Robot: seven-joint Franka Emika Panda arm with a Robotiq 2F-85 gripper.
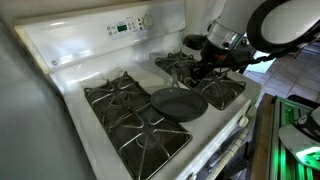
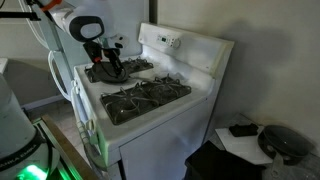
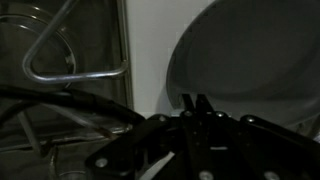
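Note:
A dark round pan (image 1: 180, 104) rests on the white stove between the two sets of burner grates. Its inside fills the upper right of the wrist view, where the pan (image 3: 250, 55) shows smooth and empty. My gripper is shut, its fingertips close together by the pan's near rim, with nothing showing between them. Whether the tips touch the rim cannot be told. In exterior view 1 the gripper (image 1: 190, 76) hangs at the pan's back right side. Exterior view 2 has the pan (image 2: 110, 71) partly behind the arm.
The left burner grates (image 1: 150, 140) are clear. More burner grates (image 1: 222, 92) lie under and beside the arm. A dark pot (image 1: 193, 42) stands at the back right. The control panel (image 1: 128, 27) rises behind the stove.

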